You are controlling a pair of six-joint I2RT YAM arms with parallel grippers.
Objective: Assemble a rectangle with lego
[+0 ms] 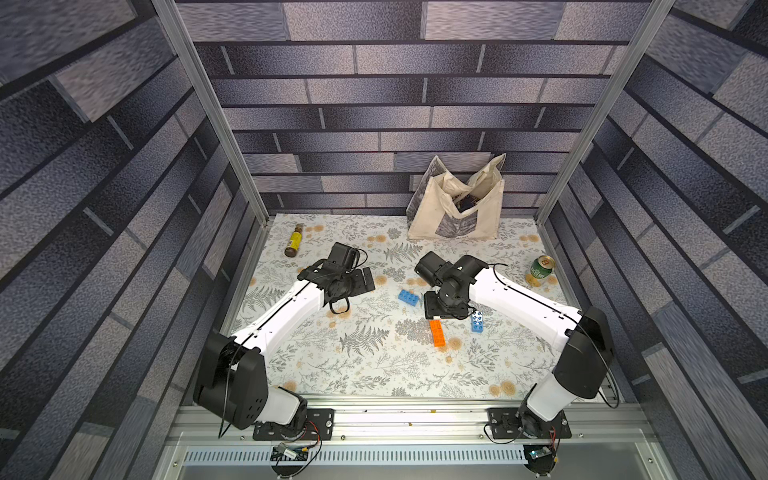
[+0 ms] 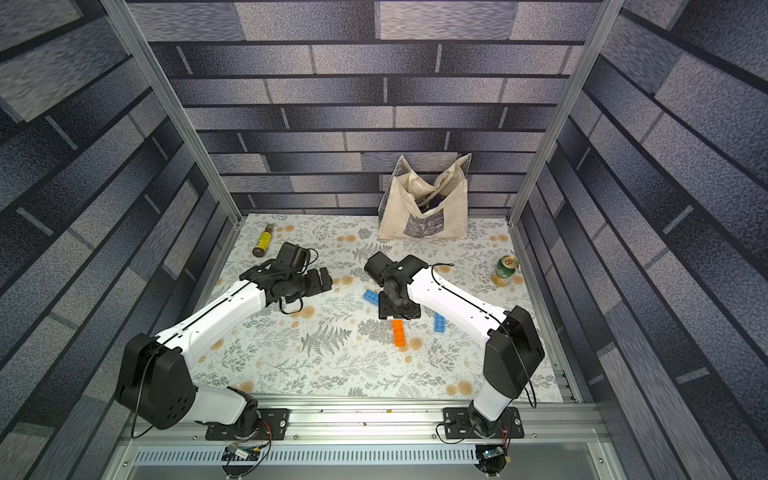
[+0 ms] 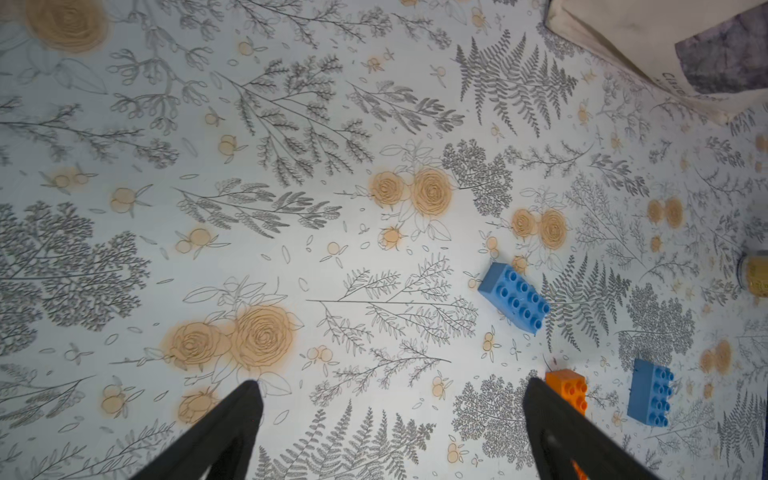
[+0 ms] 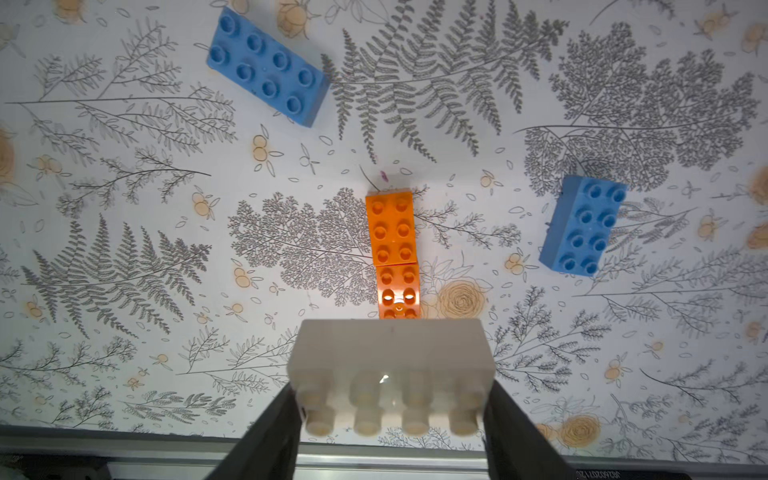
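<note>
A white brick [image 4: 390, 356] sits between the fingers of my right gripper, which is shut on it and held above the table. Beyond it in the right wrist view, two orange bricks [image 4: 392, 228] lie end to end in a line, the nearer one partly covered by the white brick. One blue brick [image 4: 268, 65] lies at the upper left, slanted; another blue brick [image 4: 584, 225] lies to the right of the orange pair. My left gripper is open, empty, over bare table to the left of the bricks.
A cloth bag [image 1: 456, 204] stands at the back. There is a green can [image 1: 541, 269] at the right edge and a yellow-labelled bottle [image 1: 294, 240] at the back left. The front left of the patterned table [image 1: 360, 368] is clear.
</note>
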